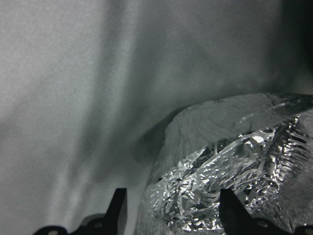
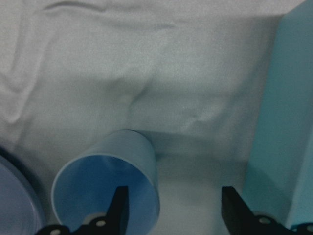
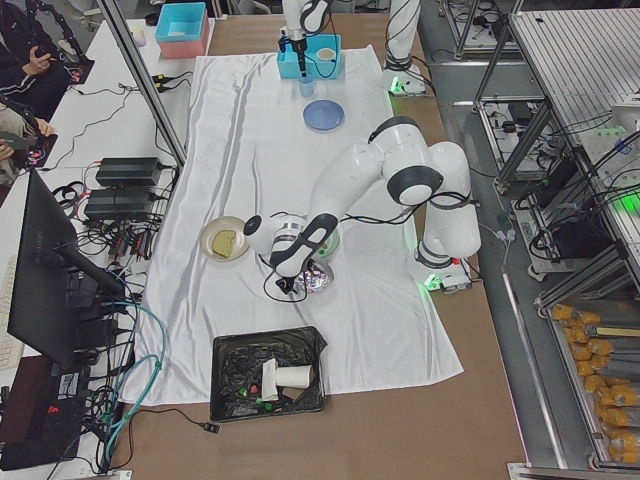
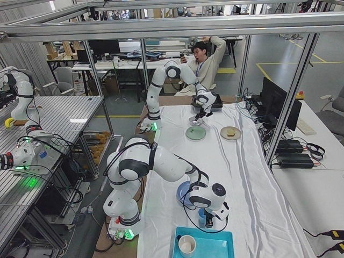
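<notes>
My left gripper is open over a crumpled foil dish (image 3: 318, 277), whose rim and shiny inside fill the lower right of the left wrist view. A green plate (image 4: 195, 133) is beside it, and a tan plate (image 3: 208, 238) with a yellow item (image 4: 231, 131) lies nearby. My right gripper is open above a light blue cup (image 2: 122, 146), one finger over its mouth. A blue plate (image 3: 323, 115) lies beside that cup, and a teal bin (image 2: 279, 107) stands on the other side.
A black-lined bin (image 3: 225, 365) with a white paper cup, a napkin and scraps stands at the cloth's near end. The teal bin holds a white mug (image 4: 186, 244). Monitors and cables line the table's side. The middle of the cloth (image 3: 250, 150) is clear.
</notes>
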